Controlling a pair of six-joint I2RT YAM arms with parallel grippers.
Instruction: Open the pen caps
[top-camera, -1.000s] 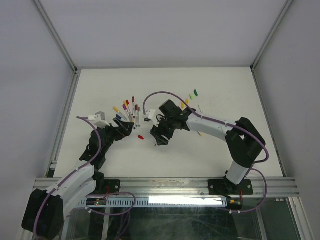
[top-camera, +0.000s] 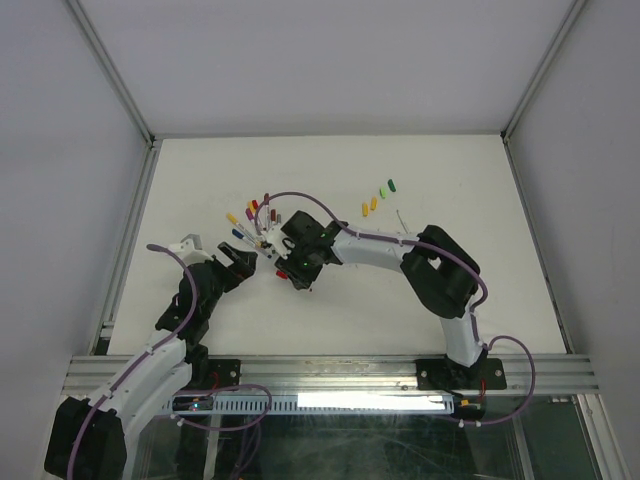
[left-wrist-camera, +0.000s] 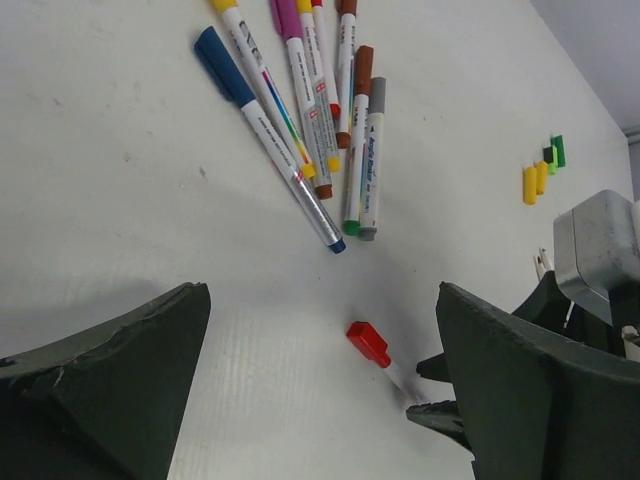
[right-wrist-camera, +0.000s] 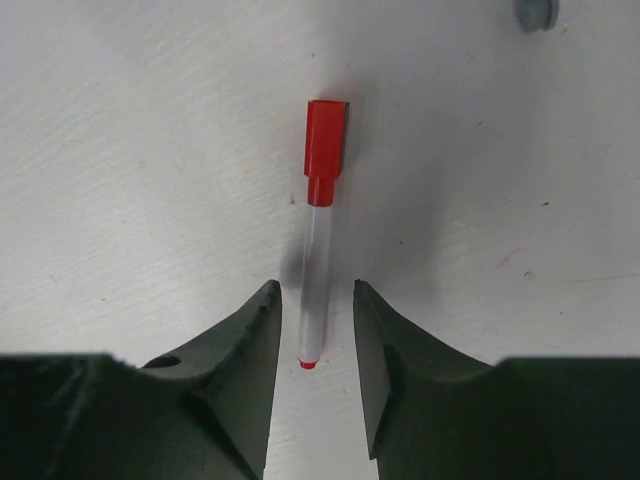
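Note:
A pen with a red cap (right-wrist-camera: 324, 140) lies alone on the table, the cap toward the top of the right wrist view and its white barrel (right-wrist-camera: 315, 270) running down between the fingertips of my right gripper, which is part open above it. My left gripper stands open at the left, its fingers wide apart, with the red-capped pen (left-wrist-camera: 368, 342) seen beyond them. A cluster of capped pens (left-wrist-camera: 290, 165) in several colours lies at the upper left of the table.
Loose yellow and green caps (top-camera: 373, 203) lie at the back right, with uncapped pens (top-camera: 400, 218) below them. The front middle and far right of the table (top-camera: 500, 250) are mostly clear.
My right gripper has moved left and slightly toward the front, over the red-capped pen. My left gripper has shifted a little to the left and back from the middle.

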